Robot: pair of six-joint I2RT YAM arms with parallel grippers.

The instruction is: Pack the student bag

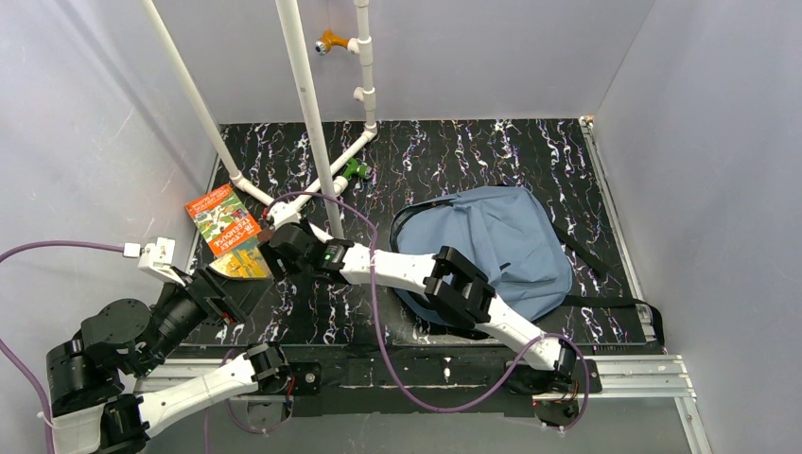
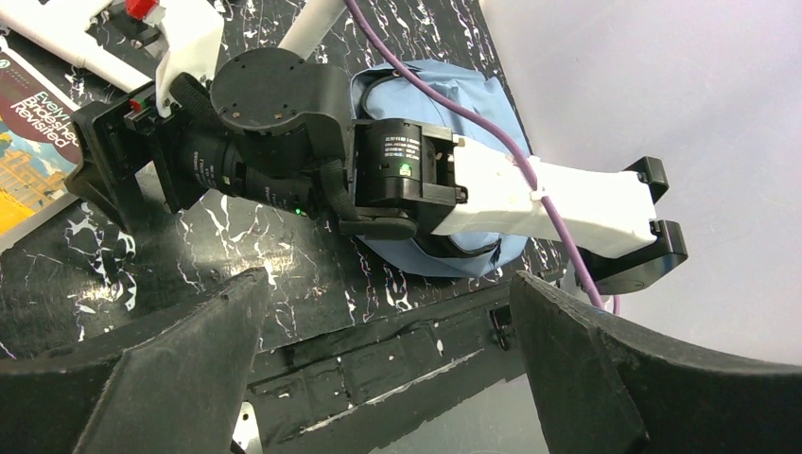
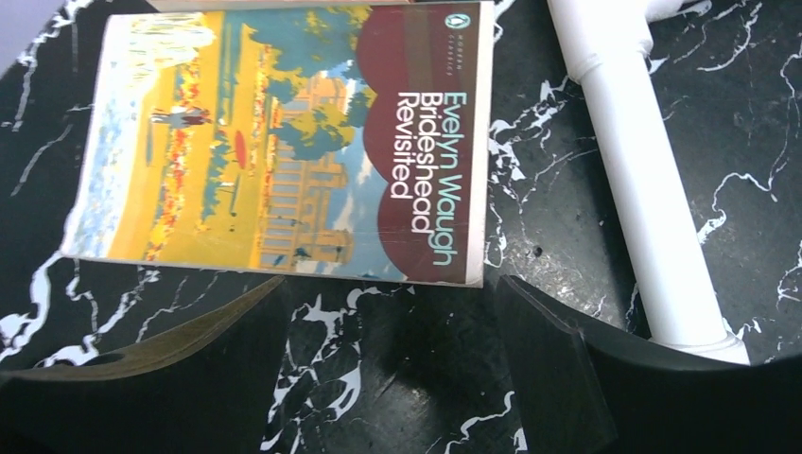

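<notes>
Two books lie on the dark marbled surface at the left, an orange-and-green one (image 1: 225, 216) and, partly under my right arm, the Brideshead Revisited paperback (image 3: 284, 151). In the right wrist view the paperback lies flat just beyond my right gripper, whose open fingers are wide apart with nothing between them. My left gripper (image 1: 244, 301) is near the books' front side in the top view; the left wrist view shows its fingers (image 2: 180, 364) apart and empty. The blue bag (image 1: 496, 241) rests at the right, partly covered by the right arm.
A white pipe (image 3: 653, 189) runs along the surface beside the paperback, and an upright white pipe (image 1: 307, 104) rises near the right gripper. A green valve (image 1: 356, 169) sits behind it. Black straps (image 1: 601, 301) trail right of the bag. The back middle is clear.
</notes>
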